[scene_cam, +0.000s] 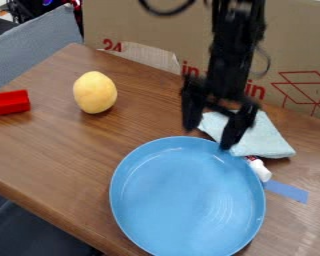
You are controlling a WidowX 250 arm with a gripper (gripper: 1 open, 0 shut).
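My black gripper [215, 115] is motion-blurred, hanging open over the folded light-blue cloth [263, 138] at the right rear of the table, just behind the blue plate [187, 200]. A small white object [260, 170] lies by the plate's right edge, under the cloth's front. A yellow potato-like object [95, 92] sits at the upper left, and a red block [5, 102] is at the far left edge.
A cardboard box [303, 70] stands along the back. A blue strip [288, 191] lies right of the plate. The wooden table [63, 150] is clear at the middle left.
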